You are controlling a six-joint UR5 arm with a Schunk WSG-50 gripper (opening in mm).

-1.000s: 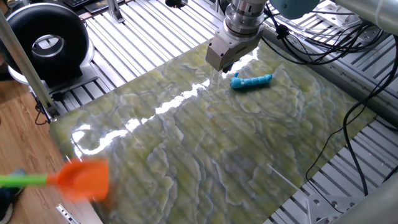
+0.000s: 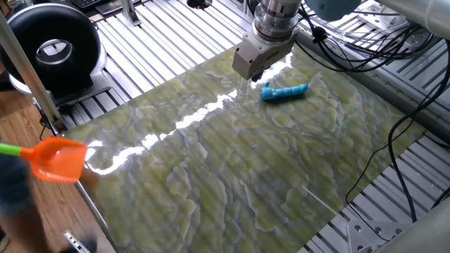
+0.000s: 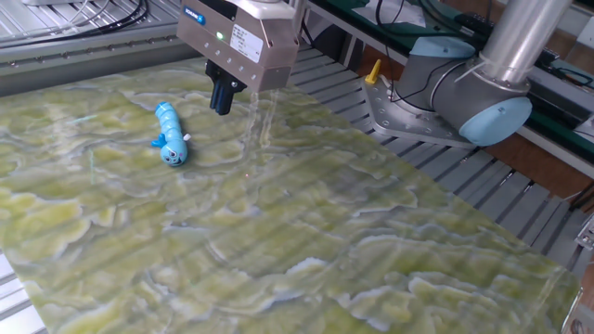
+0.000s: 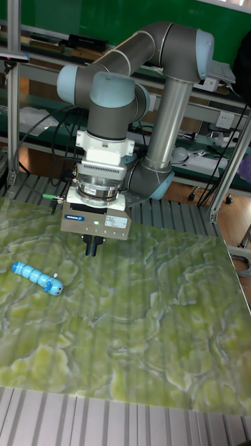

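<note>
A light blue segmented caterpillar toy (image 2: 284, 92) lies on the green marbled mat (image 2: 232, 161). Its face end (image 3: 174, 151) is turned toward the camera in exterior view 2. Above the mat hangs my gripper (image 4: 91, 251), pointing down, with its black fingers close together and nothing visible between them. The toy rests off to one side of it, left of the gripper in exterior views 2 and 3, and the two do not touch. At the left of exterior view 1, an orange shovel (image 2: 60, 160) with a green handle (image 2: 10, 150) is over the mat's edge.
A person's leg (image 2: 14, 169) shows at the left edge, beside the table. A black ring-shaped object (image 2: 53, 49) stands at the back left. Dark cables (image 2: 394, 140) hang at the right. Much of the mat is bare.
The orange shovel has moved away from the viewer and to the left. More of the person's leg has come into view. My gripper and the blue toy have stayed still.
</note>
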